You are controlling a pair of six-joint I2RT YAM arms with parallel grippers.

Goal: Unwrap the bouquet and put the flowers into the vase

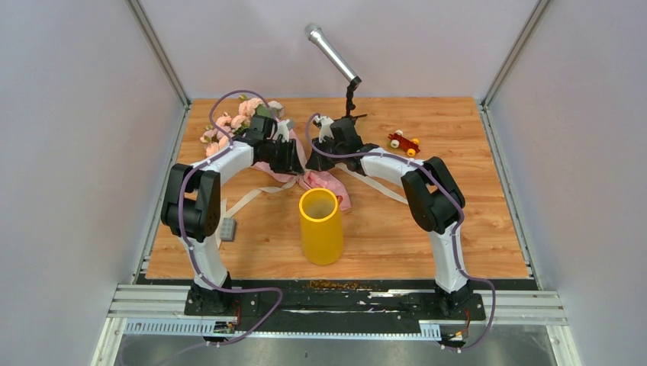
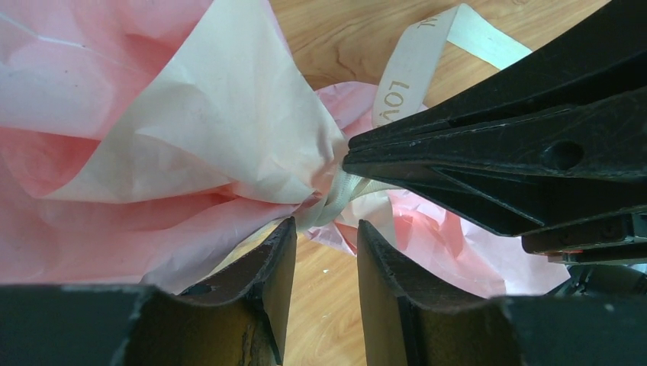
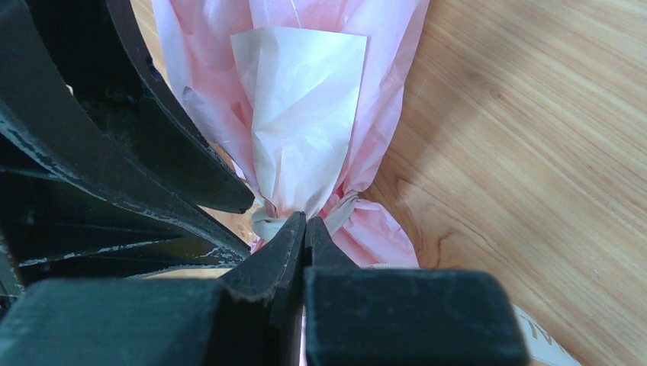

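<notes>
The bouquet lies on the table, its pink flowers (image 1: 226,131) at the back left. Its pink wrapping (image 2: 91,114) is cinched by a pale ribbon (image 3: 268,224). My right gripper is shut at the tie, where the ribbon (image 2: 339,191) runs up to its fingertips and appears pinched. Just beside it, my left gripper is partly open, its two fingertips apart around the lower part of the tie, not closed on it. The yellow vase (image 1: 321,229) stands upright and empty-looking in front of both grippers. Left-arm parts cover some of the bouquet from above.
Loose ribbon tails (image 1: 374,183) stretch over the table to both sides. A small grey box (image 1: 228,229) sits at the left, a red toy car (image 1: 403,143) at the back right. The microphone (image 1: 333,55) stands behind the grippers. Table right of the vase is clear.
</notes>
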